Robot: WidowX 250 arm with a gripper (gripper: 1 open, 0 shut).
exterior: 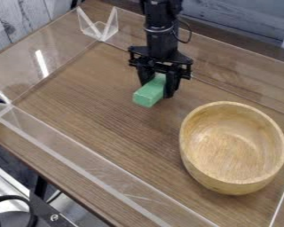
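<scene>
The black gripper [160, 73] reaches down from the top centre of the camera view, shut on a green block [149, 93] that sits just below its fingers, over the wooden table [74, 133]. The block's contact with the table cannot be told.
A large tan round bowl [231, 149] sits at the lower right. A clear plastic object [99, 22] is at the upper left. A black cable [14, 204] runs at the bottom left. The middle and left of the table are clear.
</scene>
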